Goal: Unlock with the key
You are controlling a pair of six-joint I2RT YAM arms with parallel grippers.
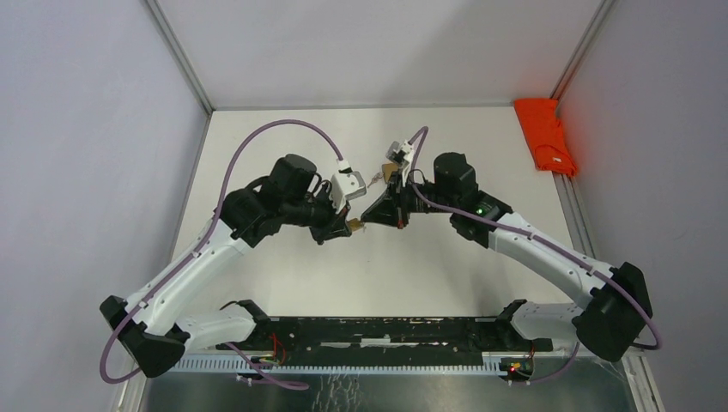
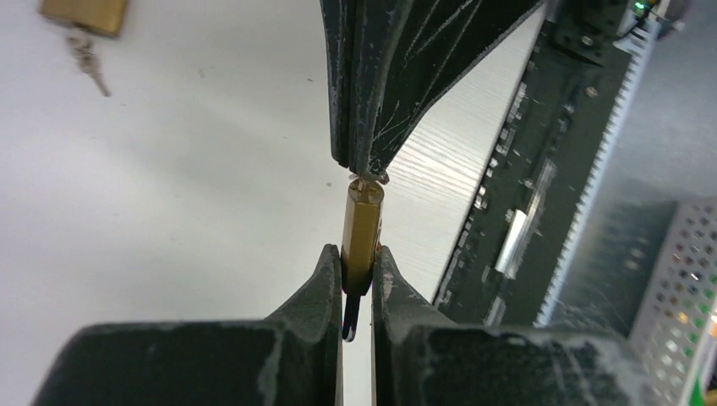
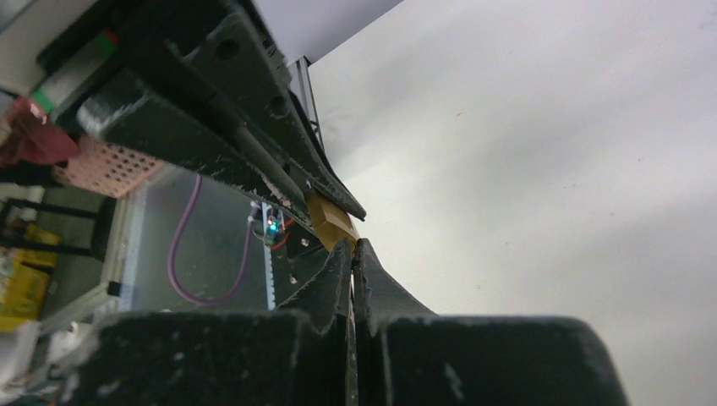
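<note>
A brass padlock (image 2: 362, 224) is held in the air, with my left gripper (image 1: 350, 228) shut on its body. Below the body in the left wrist view, a dark end pokes out between the left fingers. My right gripper is shut, its tips right against the padlock's other end. A small bit of metal shows where they meet; whether it is the key, and whether these fingers grip it, is too small to tell. In the right wrist view the padlock (image 3: 331, 221) sits just beyond the shut right fingertips.
A second brass padlock (image 1: 390, 172) lies on the white table behind the right gripper, with small keys (image 2: 86, 57) beside it. An orange cloth (image 1: 547, 136) rests at the back right corner. Much of the tabletop is clear.
</note>
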